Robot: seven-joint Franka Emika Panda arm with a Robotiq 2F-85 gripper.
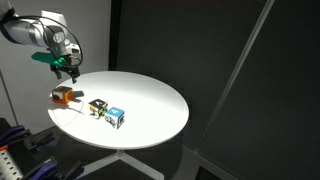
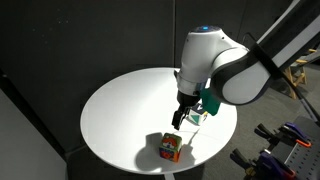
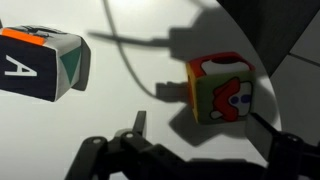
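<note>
A cube with red edges and a red cartoon face (image 3: 222, 98) lies on the white round table, close to its edge. In the first exterior view the same red-edged cube (image 1: 63, 95) is at the table's left end, and in the second it is the front cube (image 2: 171, 147). My gripper is open, its fingers wide apart and nothing held between them. From outside, the gripper (image 1: 67, 74) hangs a little above that cube, clear of it.
A cube with a white A (image 3: 40, 65) lies to the left in the wrist view. Outside, a dark patterned cube (image 1: 97, 107) and a light-blue cube (image 1: 115, 117) sit near the table's middle. The table's right side (image 1: 160, 100) is bare.
</note>
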